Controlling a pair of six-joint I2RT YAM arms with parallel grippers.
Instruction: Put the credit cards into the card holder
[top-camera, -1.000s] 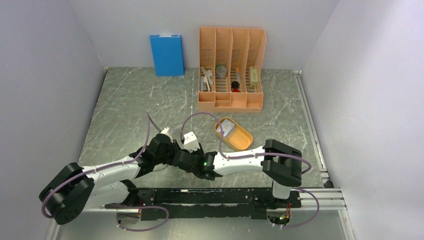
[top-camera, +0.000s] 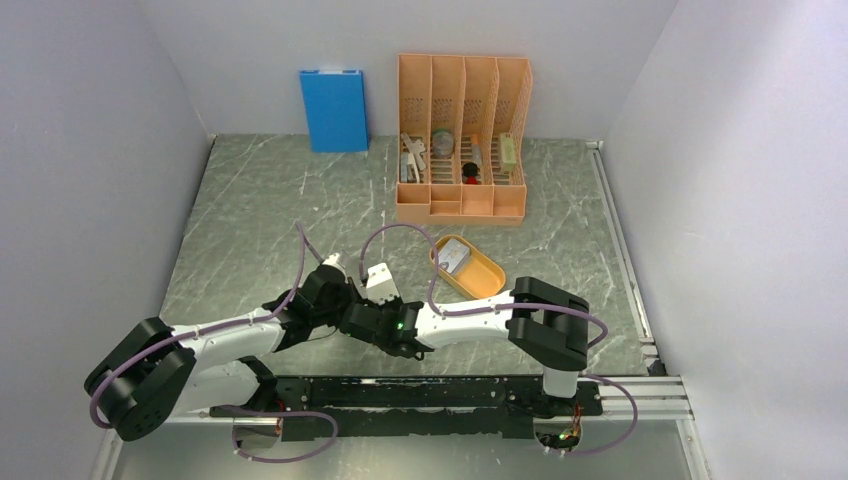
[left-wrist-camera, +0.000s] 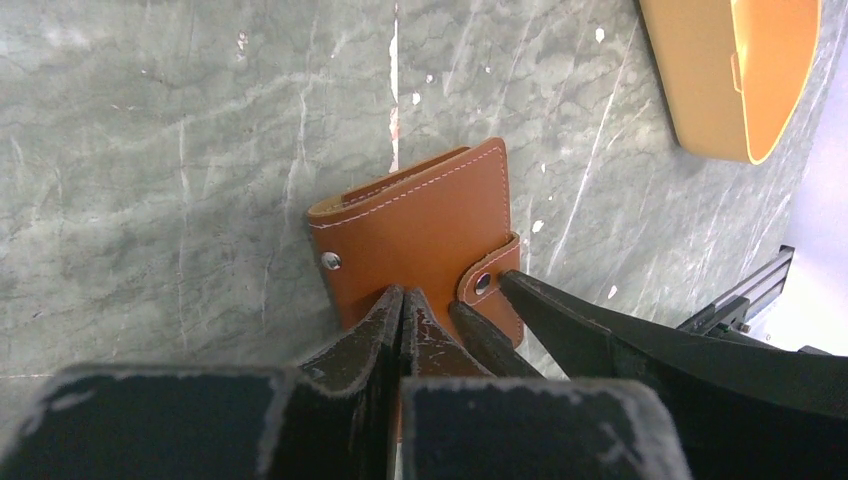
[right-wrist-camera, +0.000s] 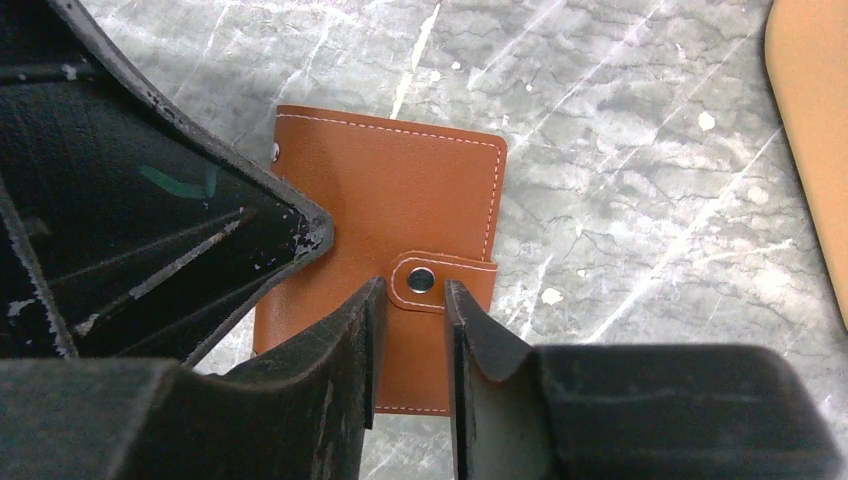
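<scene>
The brown leather card holder (left-wrist-camera: 425, 220) stands out in the left wrist view, its strap (left-wrist-camera: 508, 268) lying across the side with a snap stud. My left gripper is shut on the card holder; the fingertips meet against its brown face. In the right wrist view, the card holder (right-wrist-camera: 390, 180) fills the middle, and a black finger of the left gripper reaches over its left side. My right gripper is part open over the snap strap, one finger on each side of the stud. From above, the arms hide the holder.
A yellow tray (top-camera: 483, 276) with pale, flat, card-like items (top-camera: 454, 256) stands right of the grippers. At the back are an orange compartment organizer (top-camera: 460, 205) and a blue panel (top-camera: 335, 110). The table's left side is free.
Over the last second the right arm has shifted slightly left toward the left gripper. The left arm has moved very slightly right. The tray and organizer have stayed put.
</scene>
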